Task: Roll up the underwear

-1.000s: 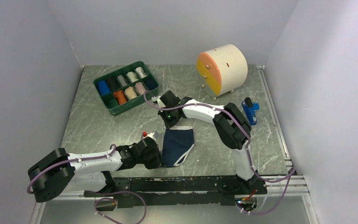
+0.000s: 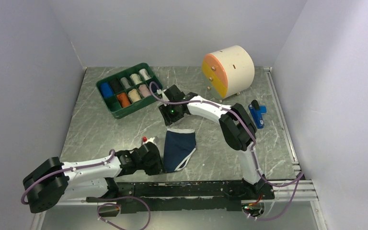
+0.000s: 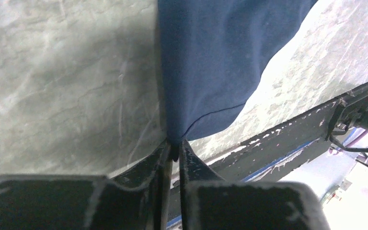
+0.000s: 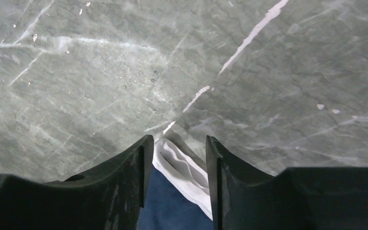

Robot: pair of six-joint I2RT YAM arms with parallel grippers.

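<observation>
The navy underwear (image 2: 178, 148) lies folded on the table, its white waistband (image 2: 182, 130) toward the back and a white trimmed leg edge to the right. At its front left corner is my left gripper (image 2: 163, 171); in the left wrist view its fingers (image 3: 153, 167) are close together with the cloth's narrow tip (image 3: 175, 143) between them. Just behind the waistband's left end, my right gripper stands open, fingers wide apart. Between and below them the waistband corner (image 4: 177, 172) rests on the table, apparently free.
At the back left stands a green divided box (image 2: 117, 115) with several rolled cloths. A round drawer cabinet (image 2: 232, 69) is at the back right, a blue tool (image 2: 256, 116) by the right edge. Table space on the left and right is clear.
The underwear has shifted a little to the left along with my left gripper. My right gripper has opened, and now stands slightly left and back of the waistband.
</observation>
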